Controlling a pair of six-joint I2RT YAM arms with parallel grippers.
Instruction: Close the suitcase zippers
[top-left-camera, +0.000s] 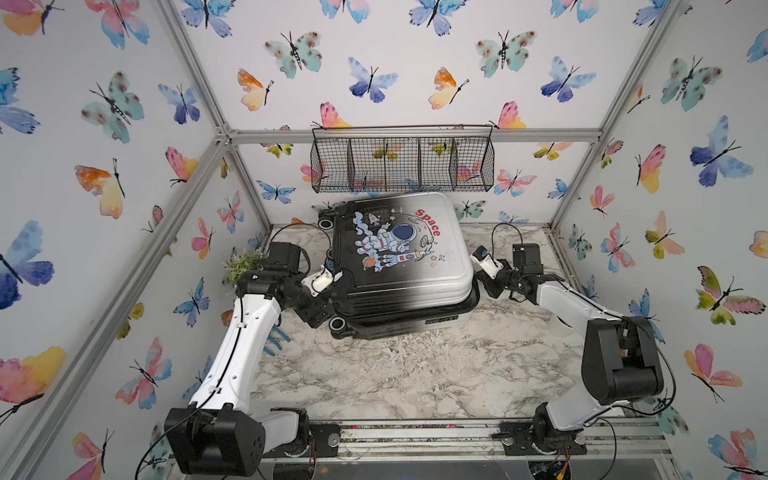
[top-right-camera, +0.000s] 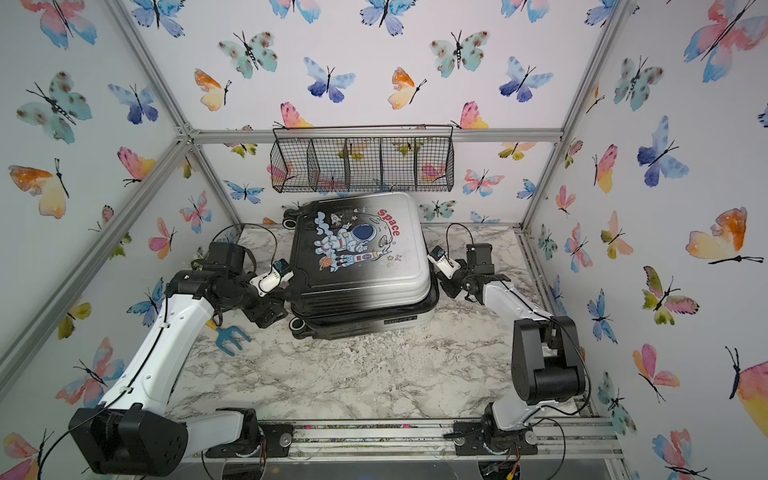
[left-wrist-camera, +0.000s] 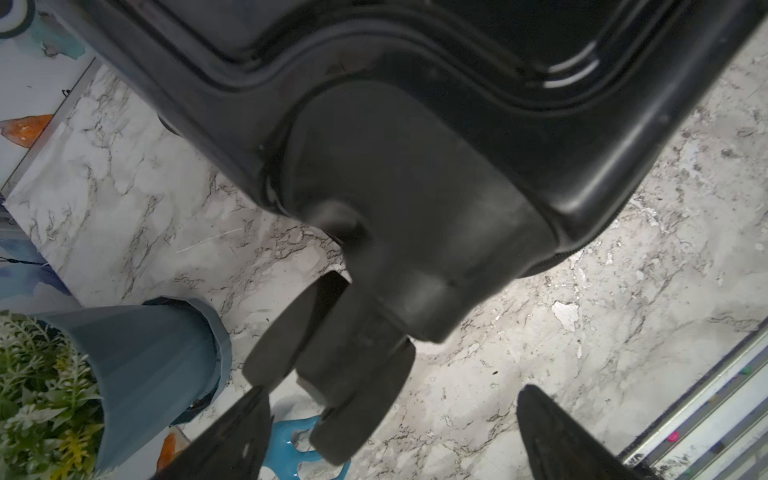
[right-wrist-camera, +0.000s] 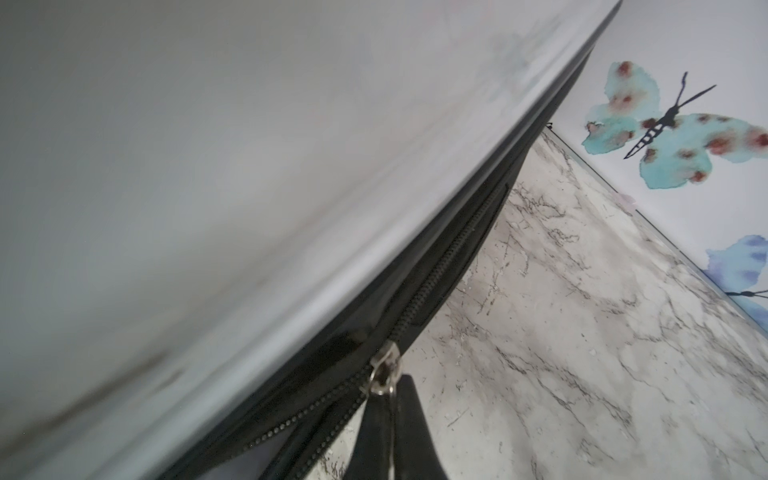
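Observation:
A suitcase (top-left-camera: 400, 248), black fading to silver with an astronaut print, lies flat mid-table. In the right wrist view, a metal zipper slider (right-wrist-camera: 385, 361) sits on its side seam. Beyond it the zipper teeth (right-wrist-camera: 448, 268) run as one line; on the near side they split into two open rows. My right gripper is shut on the slider's thin pull, at the suitcase's right side. By the front left wheel (left-wrist-camera: 344, 376), my left gripper stands open, nothing between its fingers. The left-side seam is hidden under the shell there.
A potted plant (left-wrist-camera: 144, 376) and a blue fork-like tool (top-right-camera: 232, 339) lie left of the suitcase, near my left arm. Behind the suitcase hangs a wire basket (top-left-camera: 402, 164). The marble tabletop (top-left-camera: 416, 376) in front holds only small pale flecks.

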